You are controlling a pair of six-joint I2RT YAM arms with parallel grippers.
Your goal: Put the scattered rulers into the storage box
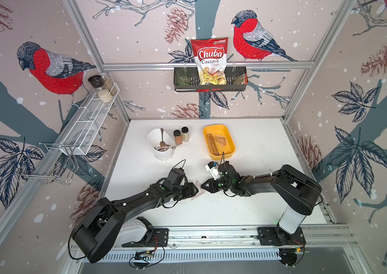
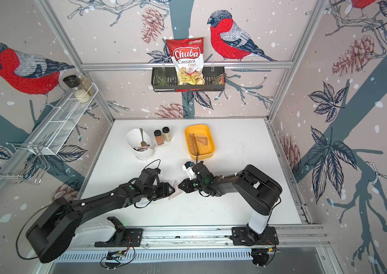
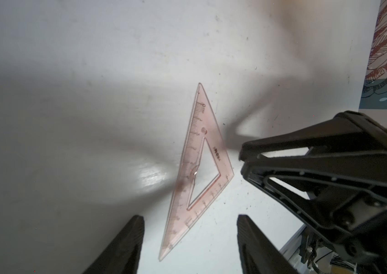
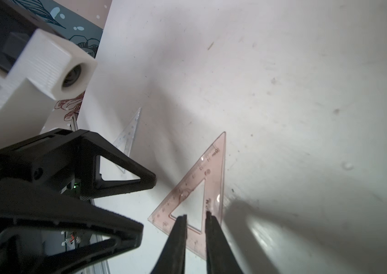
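A pinkish clear set-square ruler [image 3: 182, 182] lies flat on the white table between my two grippers. My left gripper is open, its fingers apart on either side of the ruler's near point with nothing held. My right gripper has its fingertips close together over the ruler's edge in the right wrist view; whether they touch it does not show. A second clear set square [image 4: 127, 137] lies beyond, partly hidden behind the left gripper's fingers. The yellow storage box [image 1: 233, 148] at the back holds a long ruler [image 1: 212, 144] and a triangular one [image 1: 220, 140].
A white bucket [image 1: 163, 154] with utensils and two small spice jars [image 1: 177, 138] stand back left. The grippers nearly face each other with little room between. Bare table lies to the right of the yellow box.
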